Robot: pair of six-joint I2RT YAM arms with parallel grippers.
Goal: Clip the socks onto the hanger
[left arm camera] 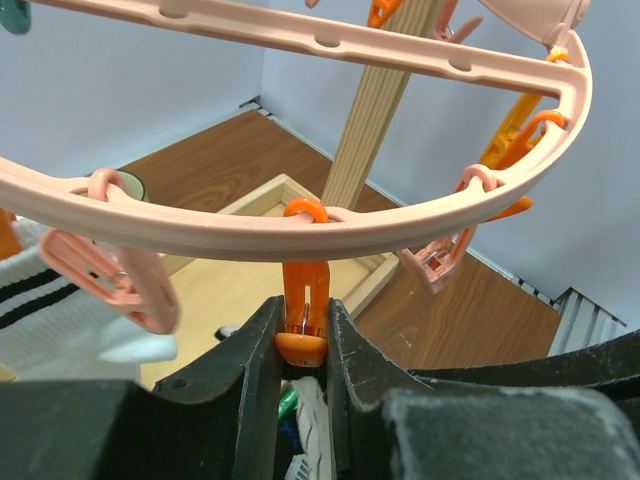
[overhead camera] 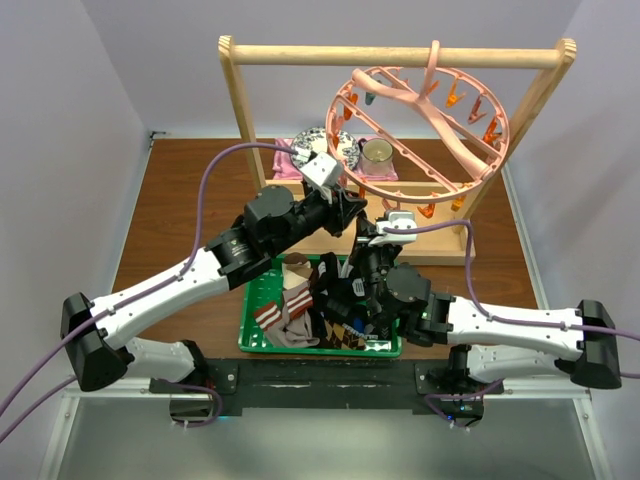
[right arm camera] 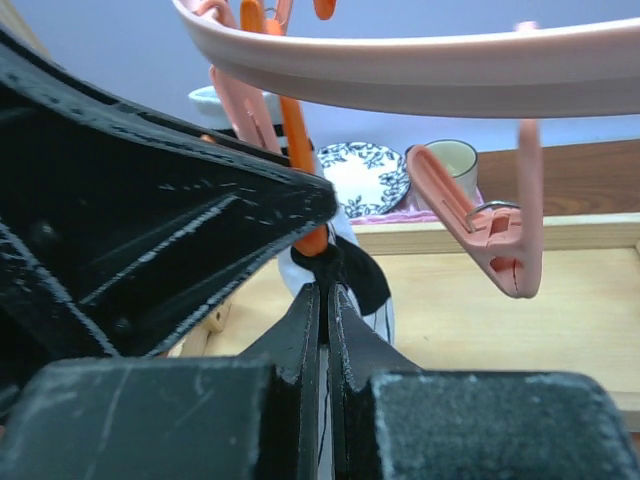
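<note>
The pink round hanger (overhead camera: 440,120) hangs from a wooden rack. My left gripper is shut on an orange clip (left arm camera: 305,290) hanging from the ring. Just below that clip, in the right wrist view, my right gripper is shut, with dark fabric at its tips and pale cloth (right arm camera: 368,300) hanging behind it; whether it grips the fabric I cannot tell. A pink clip (right arm camera: 520,240) hangs to the right. Socks (overhead camera: 295,310) lie in the green tray.
The wooden rack base (overhead camera: 450,240) stands behind the tray. A patterned plate (overhead camera: 310,140) and a mug (overhead camera: 376,157) sit at the back on pink cloth. Both arms are close together beneath the ring.
</note>
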